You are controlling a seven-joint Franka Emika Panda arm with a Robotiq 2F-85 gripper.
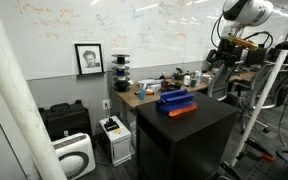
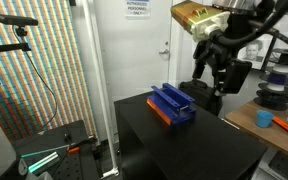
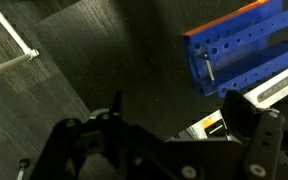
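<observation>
My gripper [image 1: 220, 62] is raised high above the right side of the black table [image 1: 206, 125]. It stands open with nothing between its fingers, which show as dark shapes at the bottom of the wrist view. A blue rack [image 2: 171, 104] with an orange strip lies on the tabletop, well below and apart from the gripper. In the wrist view the rack [image 3: 246, 45] fills the upper right, with holes along its sides and thin metal pins inside.
The tabletop [image 2: 149, 135] is bare around the rack. Behind it a wooden bench [image 1: 134, 99] carries several items, including a blue cup [image 2: 264, 118] and stacked dark discs. A white pole [image 2: 106, 90] stands beside the table.
</observation>
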